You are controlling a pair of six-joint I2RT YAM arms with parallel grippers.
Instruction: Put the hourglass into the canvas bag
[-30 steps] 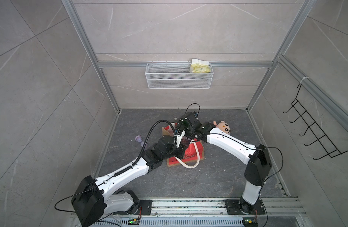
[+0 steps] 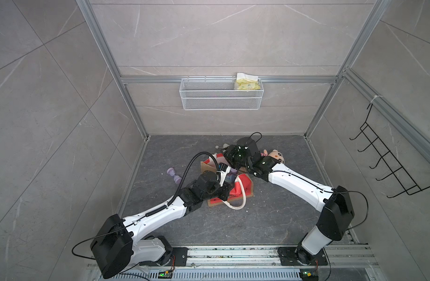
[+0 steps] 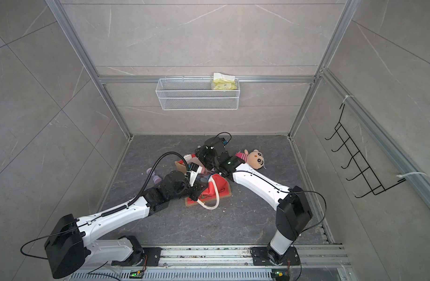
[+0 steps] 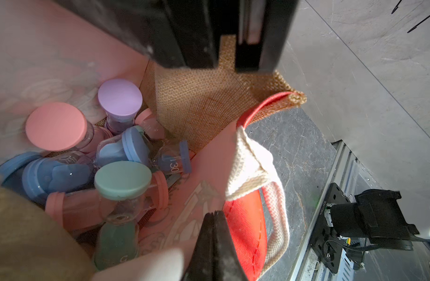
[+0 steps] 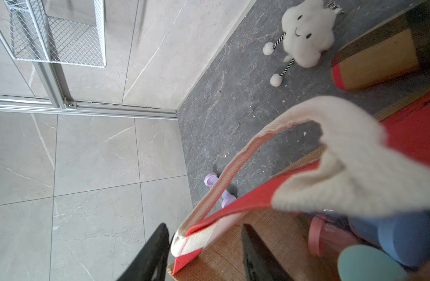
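Note:
The canvas bag [image 2: 245,181] stands with its mouth up, red on its front, with white handles and burlap sides. Inside lie several hourglasses, among them a mint one [image 4: 122,180], a pink one [image 4: 56,126] and a lavender one [image 4: 120,98]. Another lavender hourglass [image 5: 219,189] lies on the floor left of the bag. My left gripper is shut, its tips by the bag's red wall, nothing visible between them. My right gripper is over the bag's far side. Its fingers show apart, with the bag's corner in the gap; whether they grip it is unclear.
A white cloud toy [image 5: 308,32] lies behind the bag, and a doll [image 3: 255,159] lies right of it. On the back wall hangs a wire basket [image 2: 196,98]; a black hook rack [image 2: 388,157] hangs at right. The front floor is clear.
My right gripper has moved to the right and slightly back over the bag. The left arm has shifted a little to the right. The floor hourglass has stayed in place.

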